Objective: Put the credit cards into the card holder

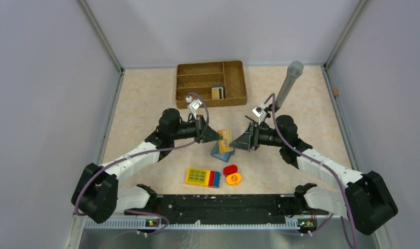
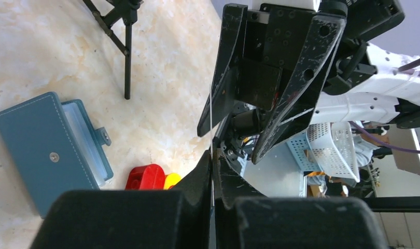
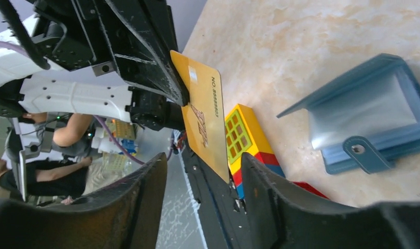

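My left gripper (image 1: 220, 137) is shut on a gold card (image 1: 225, 141) and holds it above the table. In the left wrist view the card (image 2: 211, 122) appears edge-on, a thin line rising from the fingertips (image 2: 200, 168). Its printed face shows in the right wrist view, where the card (image 3: 205, 111) reaches down towards my right gripper. That gripper is open, its fingers apart near the card's free end; contact is unclear. Below lies the blue card holder (image 2: 42, 140), partly hidden from above; its cover stands raised from a clear pocket (image 3: 355, 111).
A brown divided box (image 1: 200, 83) at the back holds more cards (image 1: 216, 93). A yellow toy calculator (image 1: 198, 176), a red piece (image 1: 230, 169) and a yellow piece (image 1: 234, 179) lie at the front. A grey post (image 1: 288, 85) stands behind the right arm.
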